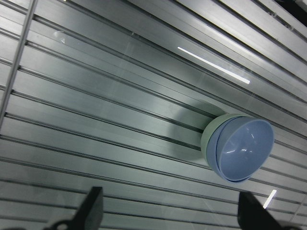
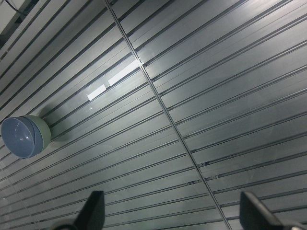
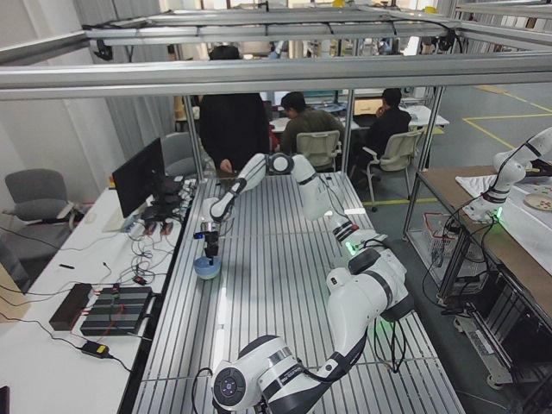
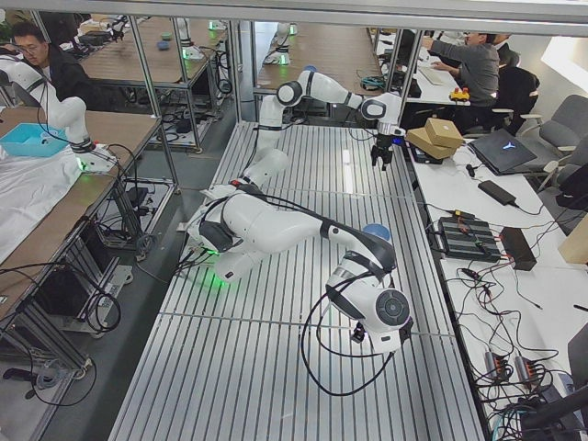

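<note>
Stacked bowls, blue inside pale green (image 1: 240,148), rest on the slatted metal table (image 1: 96,120); they lie at the right of the left wrist view and at the far left of the right wrist view (image 2: 19,136). My left gripper and right gripper are both open above the table, apart from the bowls, with only bare slats between their fingers. In the camera left view the bowls (image 3: 207,269) are partly covered by the far arm's gripper.
A side desk (image 3: 69,379) with electronics and cables runs along the table. Loose cables (image 4: 340,390) hang by one arm. Much of the table is bare. People (image 3: 233,129) stand and sit beyond the frame.
</note>
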